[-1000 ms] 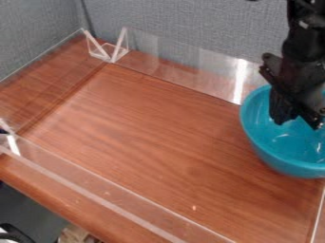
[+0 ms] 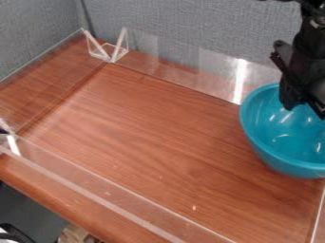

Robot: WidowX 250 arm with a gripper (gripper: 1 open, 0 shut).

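A teal bowl [image 2: 273, 138] stands at the right of the wooden table. My black gripper [image 2: 290, 95] hangs over the bowl's back part, at the right edge of the view. It looks shut, though its fingertips are dark and small; I see nothing held in it.
Clear plastic barriers run along the back and front of the table. A clear plastic brace [image 2: 105, 49] sits in the back left corner. The middle and left of the table are clear. Grey padded walls stand behind.
My gripper has risen a little from lower in the bowl and moved slightly right. The bowl has stayed in place.
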